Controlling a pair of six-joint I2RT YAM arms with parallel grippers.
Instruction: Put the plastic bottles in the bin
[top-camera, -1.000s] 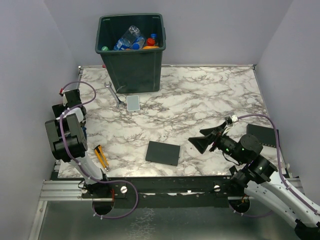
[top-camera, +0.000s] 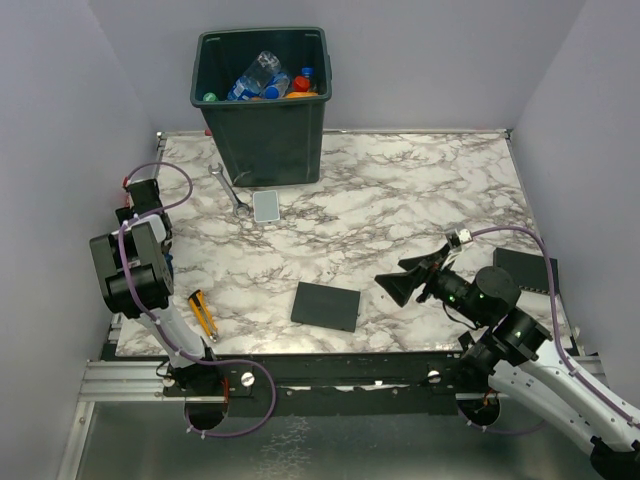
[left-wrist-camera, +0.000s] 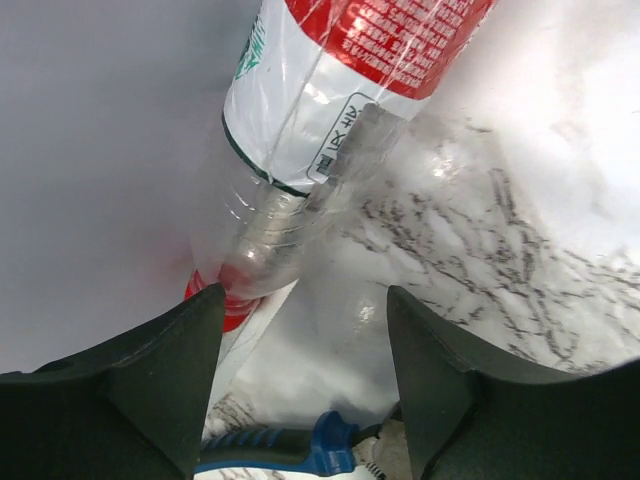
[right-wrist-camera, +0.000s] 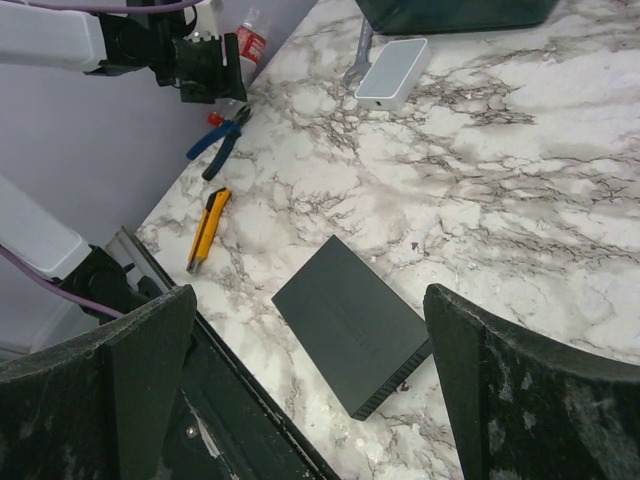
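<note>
In the left wrist view a clear plastic bottle (left-wrist-camera: 335, 110) with a red and white label lies at a slant along the grey wall, its red cap toward me. My left gripper has its fingers apart, one on each side of the cap end, with no grip on it. From above, the left arm covers most of that bottle; the right wrist view shows its label (right-wrist-camera: 251, 44) by the left gripper. The dark green bin (top-camera: 268, 140) at the back holds several bottles (top-camera: 262, 75). My right gripper (top-camera: 393, 278) is open and empty over the right side of the table.
Blue-handled pliers (left-wrist-camera: 270, 450) lie close to the bottle's cap end. A yellow cutter (top-camera: 203, 314), a wrench (top-camera: 230, 190), a white box (top-camera: 266, 206) and a black box (top-camera: 326, 306) lie on the marble table. Its centre and back right are clear.
The left gripper has shifted slightly to the right, away from the left wall. The right arm has barely moved, and the bin looks the same.
</note>
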